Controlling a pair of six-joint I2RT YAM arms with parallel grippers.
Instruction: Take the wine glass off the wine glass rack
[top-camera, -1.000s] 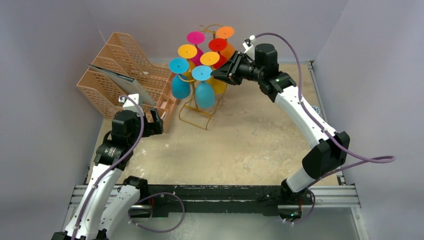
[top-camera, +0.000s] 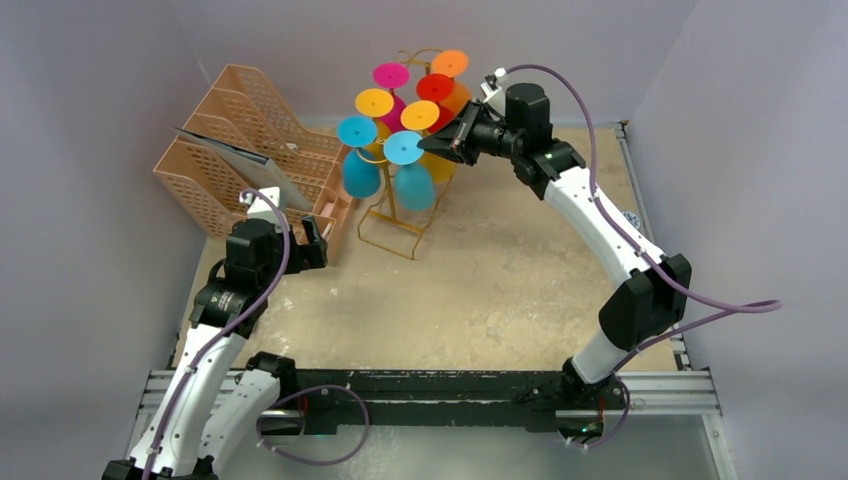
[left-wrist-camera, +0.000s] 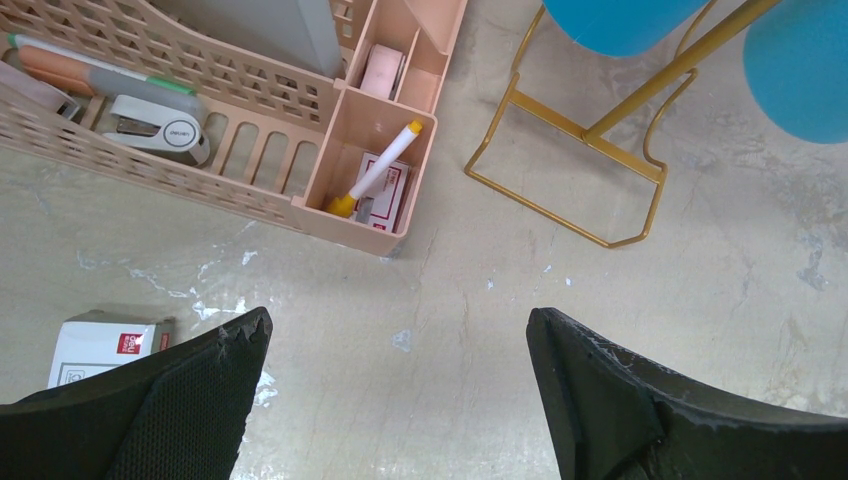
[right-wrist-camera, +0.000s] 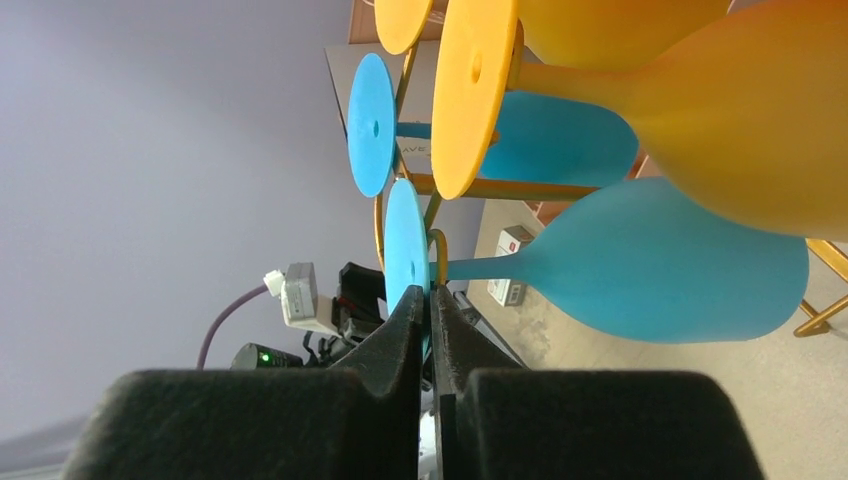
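Note:
Several coloured wine glasses hang upside down on a gold wire rack (top-camera: 410, 227) at the back of the table. The front right one is a blue wine glass (top-camera: 404, 147); its bowl (right-wrist-camera: 670, 265) points right in the right wrist view. My right gripper is shut on the edge of that glass's round foot, whose stem still sits by a rack hook (right-wrist-camera: 440, 250). A second blue wine glass (top-camera: 357, 130) hangs to its left, and a yellow wine glass (right-wrist-camera: 475, 85) close behind it. My left gripper stands open and empty, left of the rack.
A peach desk organizer (top-camera: 240, 115) with a folder stands at the back left, close to the rack. A small white box (left-wrist-camera: 100, 350) lies below my left gripper. The table's middle and right (top-camera: 500, 270) are clear.
The foot has tilted slightly and the bowl has swung slightly to the right in the top view. The left gripper stays open.

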